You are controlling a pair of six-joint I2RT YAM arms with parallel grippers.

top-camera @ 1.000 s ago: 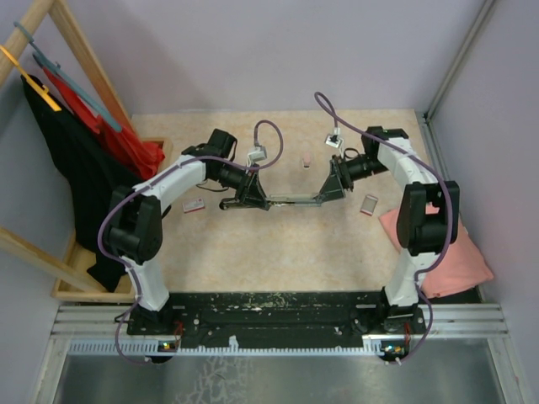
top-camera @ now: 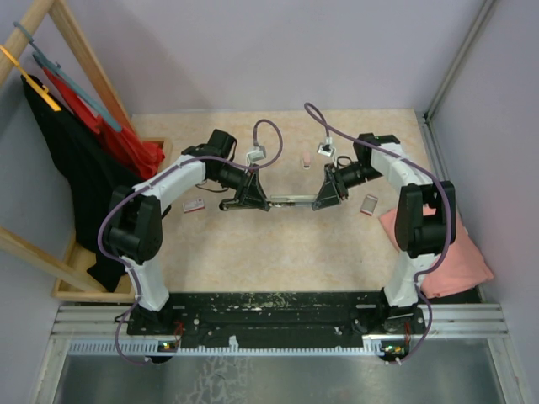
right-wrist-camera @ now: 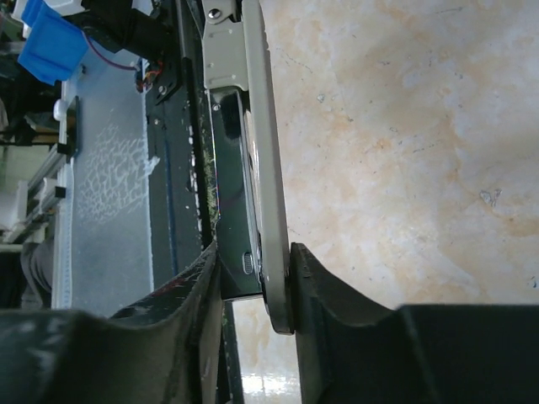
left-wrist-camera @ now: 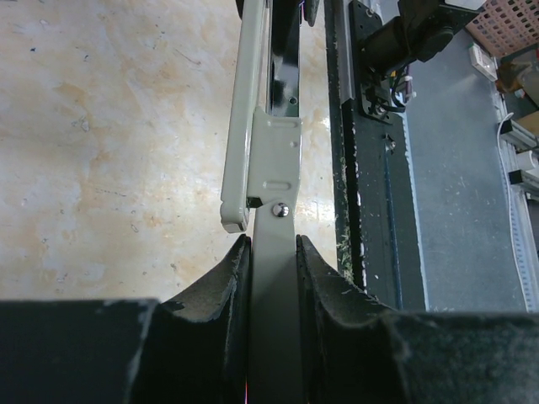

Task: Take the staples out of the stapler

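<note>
The long grey-green stapler (top-camera: 290,201) spans the gap between my two grippers above the tabletop. In the left wrist view, my left gripper is shut on one arm of the stapler (left-wrist-camera: 274,160), just behind the riveted hinge bracket. My right gripper is shut on the stapler's other end, where a grey-green rail (right-wrist-camera: 268,168) and a shiny dark metal strip (right-wrist-camera: 234,194) lie side by side between the fingers. A dark length of the stapler (top-camera: 229,204) sticks out left of the left gripper. No staples can be made out.
A small box (top-camera: 194,204) lies at the left and another small box (top-camera: 369,204) at the right. Farther back is a little pinkish item (top-camera: 306,162). Pink cloth (top-camera: 442,252) covers the right edge; red clothing (top-camera: 126,147) hangs at left. The front of the table is clear.
The right gripper has shifted a little left along the stapler, its wrist tilting and dropping toward it. My left arm and the stapler look unmoved.
</note>
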